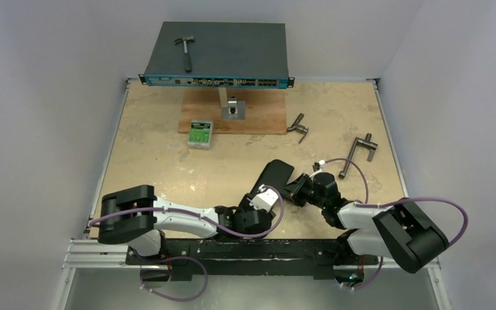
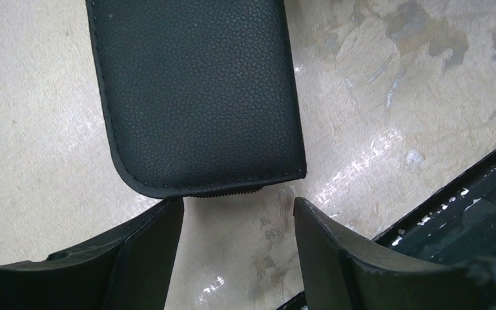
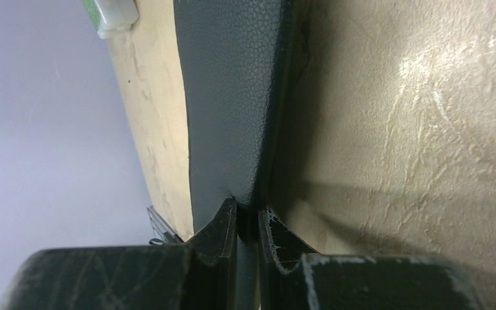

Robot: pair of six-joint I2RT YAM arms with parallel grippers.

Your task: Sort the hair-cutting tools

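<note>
A black leather case [image 1: 272, 174] lies at the front middle of the table, between the two arms. In the left wrist view its rounded end [image 2: 200, 103] sits just beyond my left gripper, whose fingers stand apart at the case's zipped edge, with only table visible between them. In the right wrist view my right gripper is shut on the long side [image 3: 226, 110] of the case. Any tools inside the case are hidden.
A green-labelled plastic box [image 1: 199, 133] lies left of centre. Two metal taps [image 1: 298, 129] [image 1: 364, 145] lie to the right. A hammer [image 1: 186, 55] rests on the raised rack unit [image 1: 232, 48] at the back. The left of the table is otherwise clear.
</note>
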